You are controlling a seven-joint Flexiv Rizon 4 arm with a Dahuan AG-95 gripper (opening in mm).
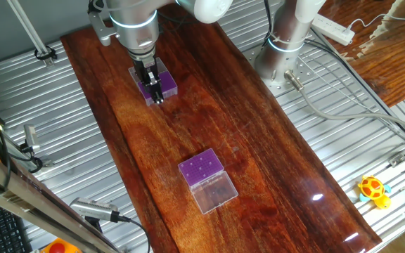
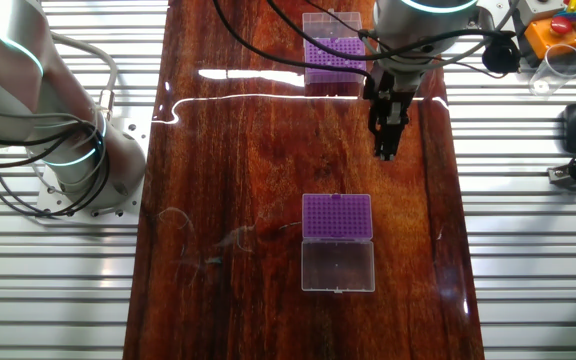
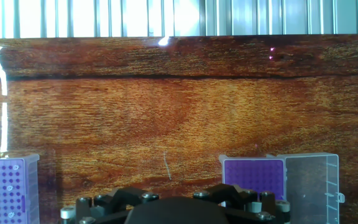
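Observation:
Two clear plastic boxes with purple racks lie open on the dark wooden table. One purple box (image 1: 202, 169) (image 2: 335, 62) (image 3: 4, 186) has a few small white pieces in its holes, and its lid folds outward, away from the other. In the second box (image 1: 162, 86) (image 2: 336, 216) (image 3: 253, 175) no white pieces show, and its lid (image 2: 338, 266) (image 3: 309, 180) faces the opposite way. My gripper (image 1: 158, 99) (image 2: 384, 152) points down over the table between the boxes, nearer the second. Its fingertips are out of the wrist view; whether they hold anything is unclear.
Bare wood (image 1: 178, 133) lies between the boxes. Dark cables (image 2: 298, 40) cross in front of the far box in exterior view 2. A toy turtle (image 1: 375, 191) rests on the slatted metal surface, off the table. A clear cup (image 2: 558, 68) stands beyond the table's edge.

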